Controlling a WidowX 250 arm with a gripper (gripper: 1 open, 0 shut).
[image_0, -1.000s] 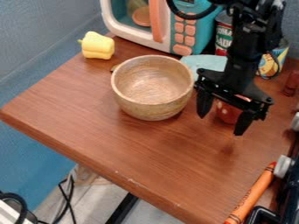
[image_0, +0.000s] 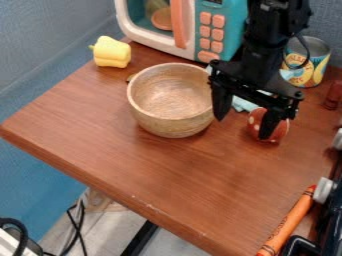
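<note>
My black gripper (image_0: 243, 117) hangs over the right of the table, its fingers open. A red round object, apparently a tomato or apple (image_0: 274, 134), lies on the table just under the right finger, partly hidden by it. To the left stands a wooden bowl (image_0: 170, 105), empty. A light blue item (image_0: 243, 104) behind the gripper is partly hidden.
A yellow pepper (image_0: 111, 51) sits at the back left. A toy microwave (image_0: 211, 35) and cans (image_0: 305, 67) line the back. An orange crayon-like stick (image_0: 287, 230) lies at the front right. The table's (image_0: 107, 150) front left is clear.
The gripper has moved back and left, slightly higher, uncovering more of the red object, which stays on the table.
</note>
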